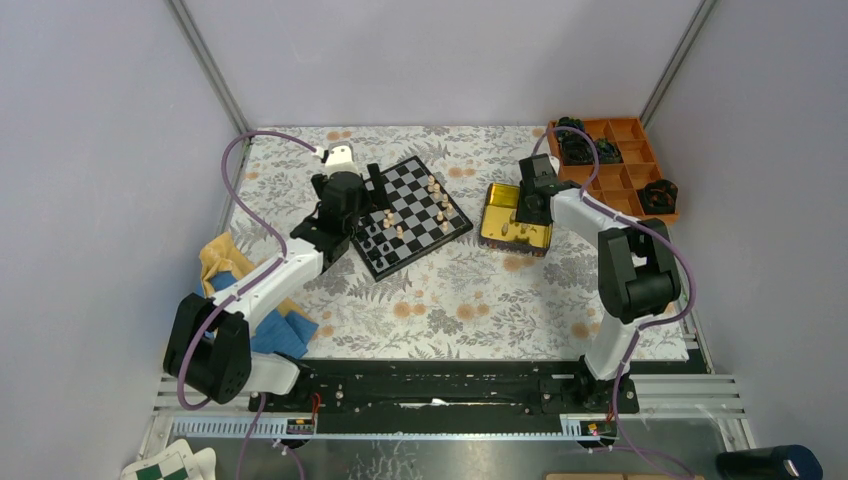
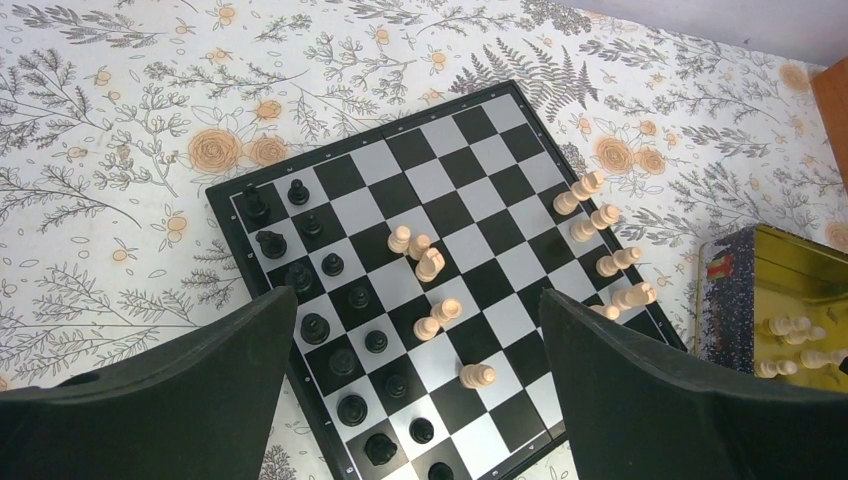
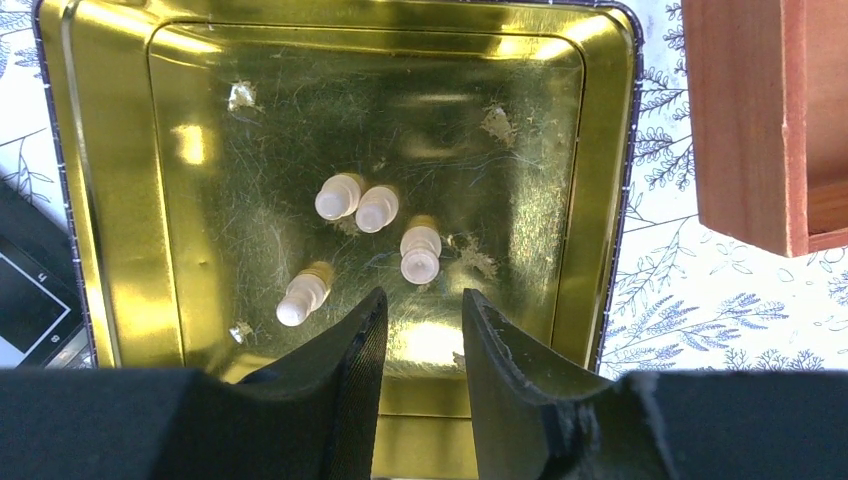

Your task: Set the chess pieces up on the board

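The chessboard (image 1: 410,190) (image 2: 470,243) carries black pieces (image 2: 314,328) along its near-left side and white pieces (image 2: 478,374) in its middle and right side. Above it, my left gripper (image 1: 375,188) is open, nothing between its fingers. My right gripper (image 1: 530,213) points down over the gold tray (image 1: 485,225) (image 3: 90,200), fingers part open and empty. Several white pieces lie in that tray: a pair (image 3: 376,208) side by side, one (image 3: 420,250) just beyond my right fingertips, another (image 3: 303,294) to the left.
An orange wooden organiser (image 1: 630,150) (image 3: 740,120) with dark bundles stands right of and behind the tray. Yellow and blue cloths (image 1: 280,330) lie at the front left. The table between board and front edge is clear.
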